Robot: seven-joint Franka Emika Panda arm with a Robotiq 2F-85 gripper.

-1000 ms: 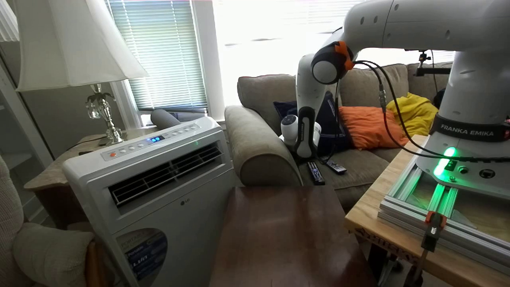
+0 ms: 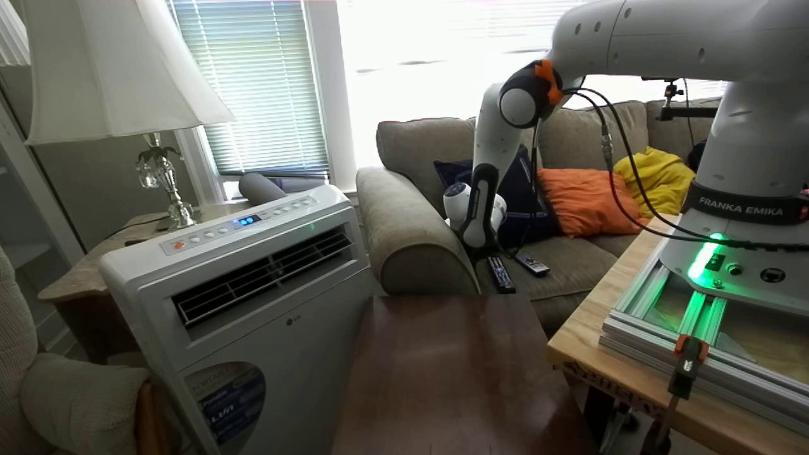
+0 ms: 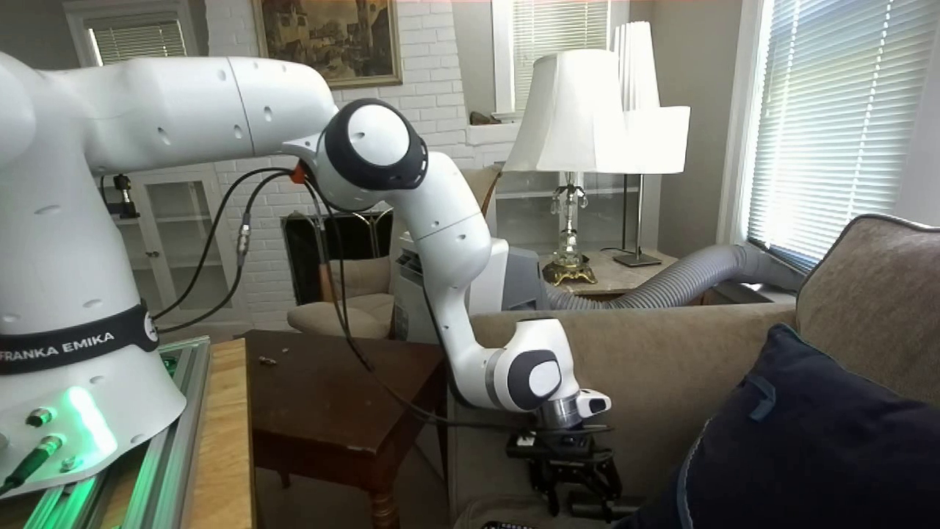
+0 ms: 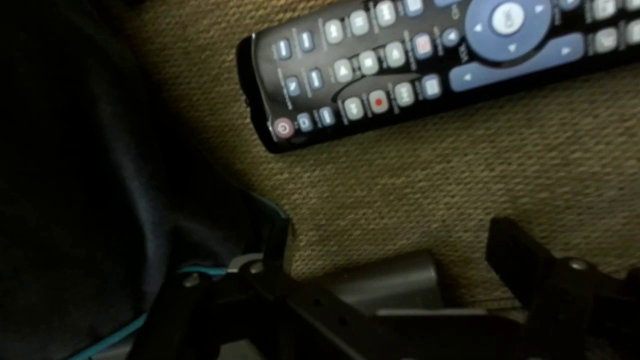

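My gripper stands open low over the sofa seat, its dark fingers set wide apart in the wrist view. Between them shows the rounded end of a dark grey object (image 4: 396, 279); the rest is hidden by the gripper and I cannot tell what it is. A black remote (image 4: 384, 72) with blue and grey buttons lies on the seat beyond the fingertips. Exterior view 1 has two remotes on the cushion, one nearer (image 2: 501, 274) and one farther right (image 2: 532, 263). In exterior view 2 the gripper (image 3: 582, 510) points down beside the sofa arm.
A navy pillow (image 3: 793, 441) stands close to the gripper and fills the wrist view's left side. The sofa arm (image 2: 417, 250) rises alongside. Orange (image 2: 584, 201) and yellow (image 2: 656, 181) pillows lie farther along. The brown table (image 2: 455, 364) is largely clear.
The arm's elbow has shifted slightly right in exterior view 1, while the hand has moved a little left and up. The two remotes there have not moved.
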